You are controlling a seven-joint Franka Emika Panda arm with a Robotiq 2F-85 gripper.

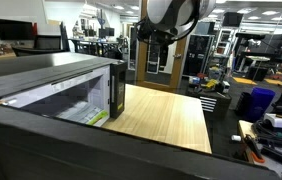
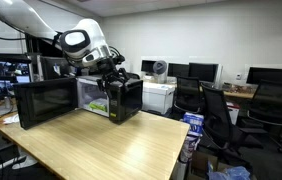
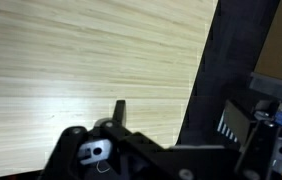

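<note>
A dark microwave [image 2: 128, 100] stands on the wooden table [image 2: 101, 150], its door [image 2: 46, 103] swung open. Inside the white cavity [image 1: 61, 100], something with green and yellow on it [image 1: 98, 119] lies near the bottom; its shape is too small to make out. High above the tabletop hangs my gripper [image 1: 152, 36], clear of the table. Seen from the wrist, the gripper stands open with its fingers [image 3: 119, 112] far apart, and bare wood, the table edge, dark floor and a few things off to the right show beyond them.
Most of the tabletop [image 3: 71, 70] is bare. Beyond the table's edge lies dark floor. A blue and white box [image 2: 192, 135] stands by the table's far side, with office chairs [image 2: 221, 120] behind. A red-handled tool [image 1: 251, 148] lies off to the right.
</note>
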